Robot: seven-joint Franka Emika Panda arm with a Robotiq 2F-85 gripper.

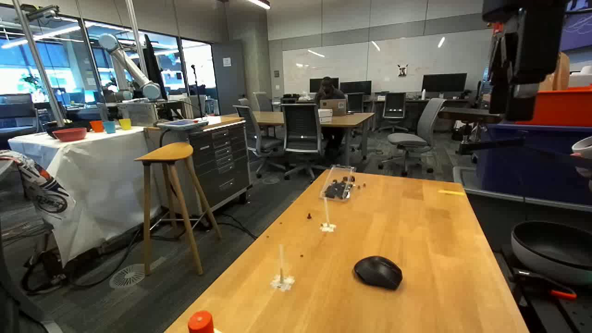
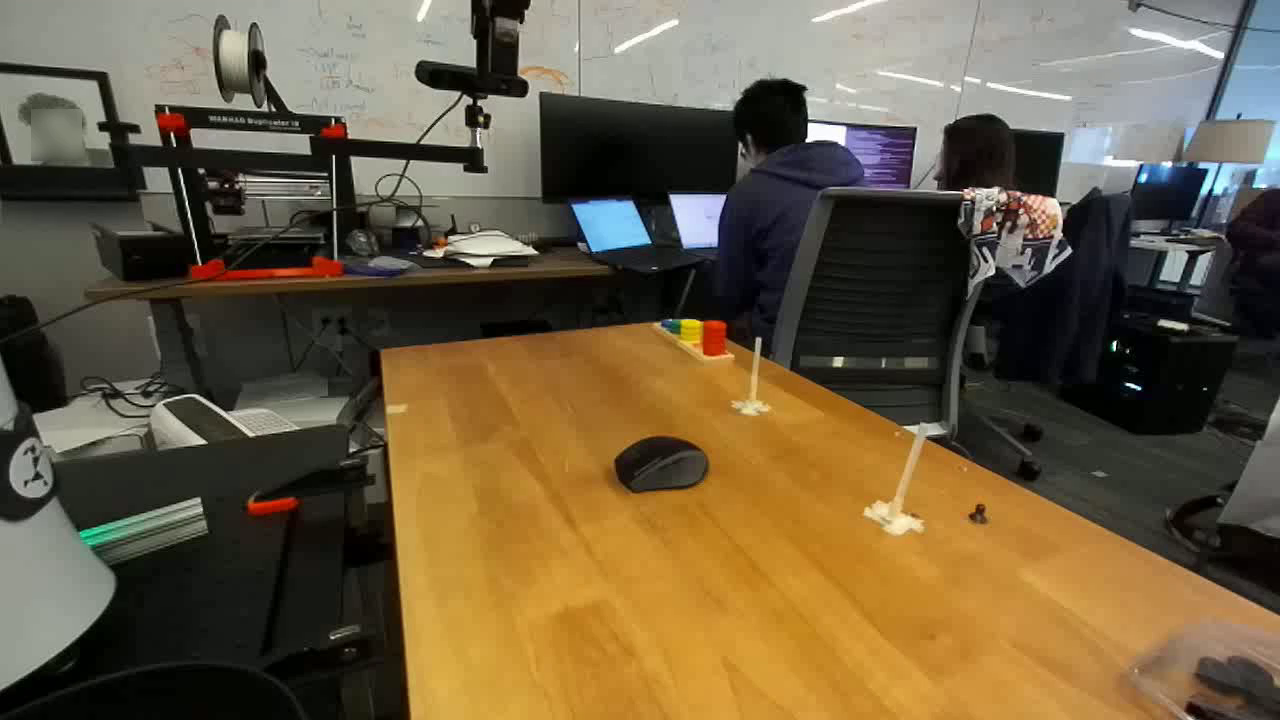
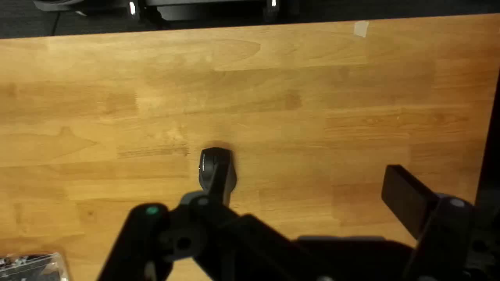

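A black computer mouse rests on the wooden table, and it shows again as the mouse in the second exterior view. Seen from above in the wrist view, the mouse is partly covered by one finger. My gripper is open high over the table, its fingers wide apart and only bare wood showing between them. In the first exterior view the dark gripper hangs at the upper right, well above the tabletop. In the second exterior view part of the arm shows at the top.
Two thin white pegs stand upright on the table, the nearer peg and the farther peg. A clear box of dark parts lies near one end. Coloured stacking blocks sit at the other end. The wood around the mouse is clear.
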